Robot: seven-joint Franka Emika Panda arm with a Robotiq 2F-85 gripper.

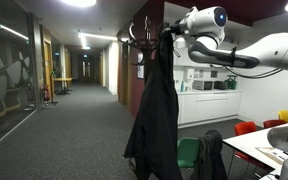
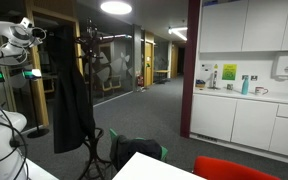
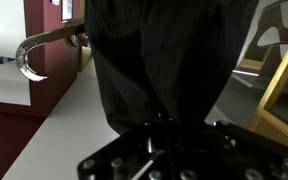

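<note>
A long black garment, apparently a coat, hangs down from my gripper beside the coat stand. In the second exterior view the garment hangs at the left, close to the stand. Dark cloth fills the middle of the wrist view and gathers to a narrow bunch at my gripper, which is shut on it. A curved hook of the stand shows left of the cloth. Whether the garment also touches a hook cannot be told.
A second dark garment lies over a chair by the white table. A green chair and red chairs stand nearby. The corridor floor left of the stand is clear.
</note>
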